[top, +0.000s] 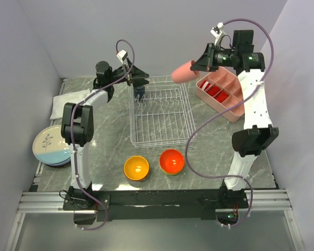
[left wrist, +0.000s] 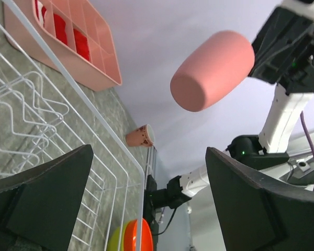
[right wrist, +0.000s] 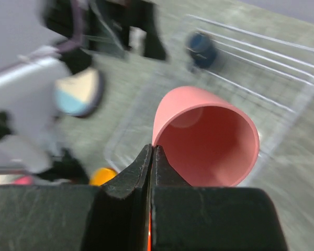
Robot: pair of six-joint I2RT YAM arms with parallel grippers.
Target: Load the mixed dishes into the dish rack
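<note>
A pink cup (top: 183, 73) (right wrist: 220, 146) hangs in the air above the rack's back right, its rim held by my shut right gripper (top: 195, 65). My left gripper (top: 141, 78) is open and empty over the back left of the white wire dish rack (top: 162, 140), close above a dark blue cup (top: 139, 92) (right wrist: 203, 49). In the left wrist view its fingers (left wrist: 31, 209) frame the rack's wires.
A pink compartment caddy (top: 225, 107) with red items stands right of the rack. Yellow bowls (top: 136, 167) and red bowls (top: 171, 161) sit in front, stacked plates (top: 48, 146) and a white cloth at left. A brown cup (left wrist: 136, 137) stands at right.
</note>
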